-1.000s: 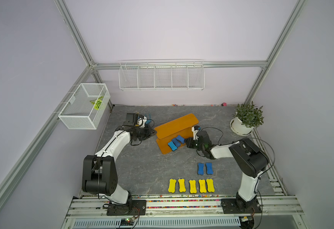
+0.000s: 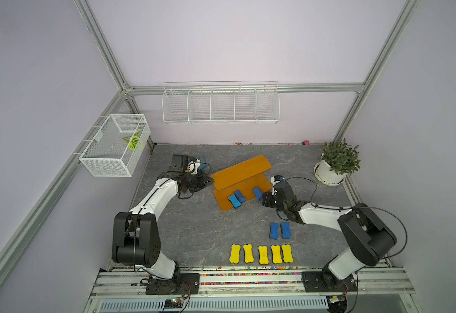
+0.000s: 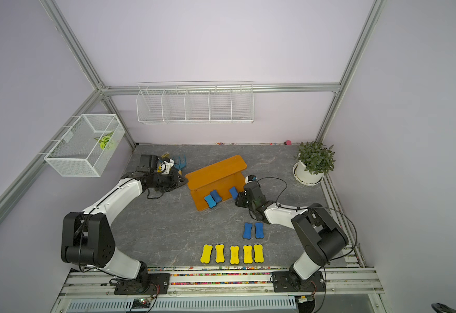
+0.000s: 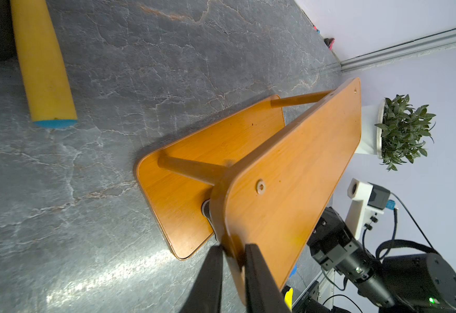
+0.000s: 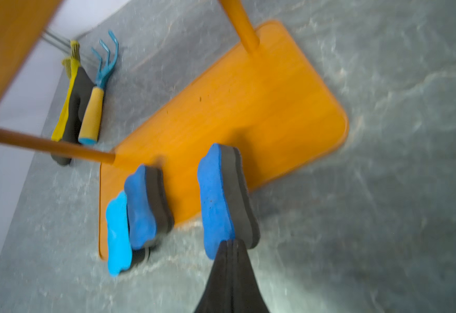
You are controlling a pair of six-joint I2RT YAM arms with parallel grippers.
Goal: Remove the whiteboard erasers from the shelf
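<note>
An orange two-tier shelf [image 2: 241, 168] stands mid-table. Blue erasers [image 2: 234, 201] rest on its lower board, partly over the front edge. My left gripper is shut on the shelf's upper board at its near end. My right gripper is shut, its tips against the front end of the rightmost blue eraser, nothing visible between them. Two more blue erasers [image 2: 274, 230] and several yellow erasers [image 2: 263, 254] lie on the table in front of the shelf.
A potted plant [image 2: 337, 164] stands back right. Garden tools [image 5: 92, 117] lie behind the shelf at left. Wire baskets [image 2: 114, 143] hang on the left and back walls. The table's middle front is clear left of the loose erasers.
My right gripper has moved right, away from the two left blue erasers on the shelf, and the rightmost one now lies farther right, apart from the others. The left arm looks unchanged.
</note>
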